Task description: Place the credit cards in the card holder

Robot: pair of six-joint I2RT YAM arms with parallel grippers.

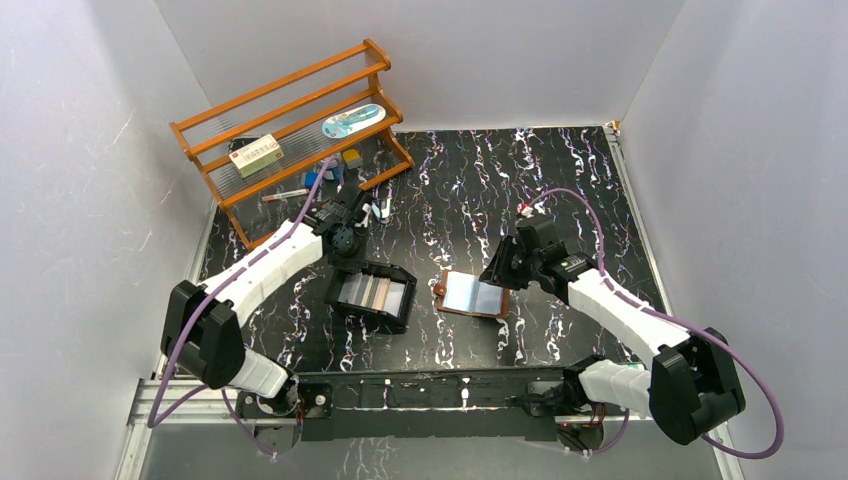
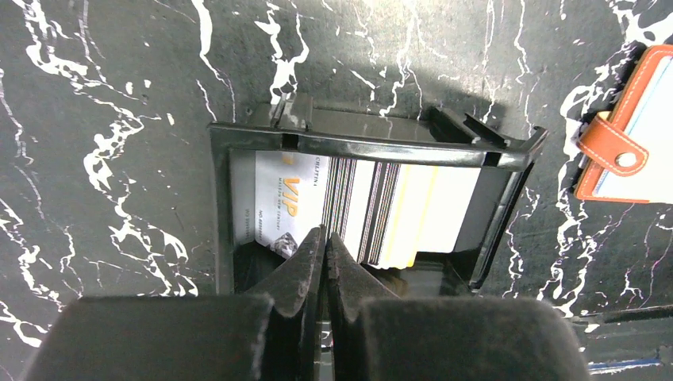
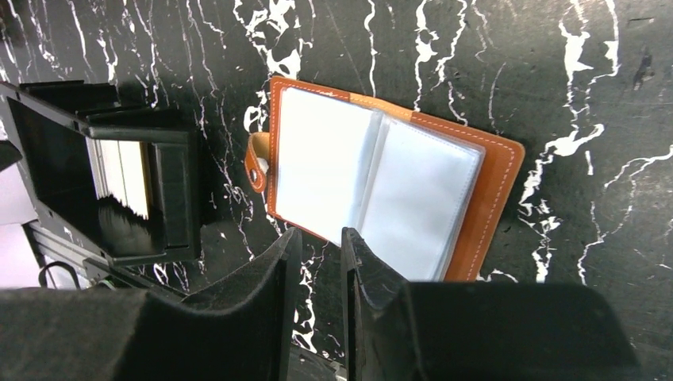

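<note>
Several credit cards stand packed in the black box; a white card lettered VIP is at the left of the row, then striped edges and a pale card. My left gripper is shut over the box, its fingertips pressed together with no card between them, and the VIP card lies outside its fingers. The brown card holder lies spread flat, showing pale clear sleeves and its snap strap. Above the holder's near edge, my right gripper is slightly open and empty.
A slanted wooden rack stands at the back left, carrying a cream box and a blue-white package. Small items lie beneath it. Dark marbled table is clear behind the holder, and a narrow gap separates box from holder.
</note>
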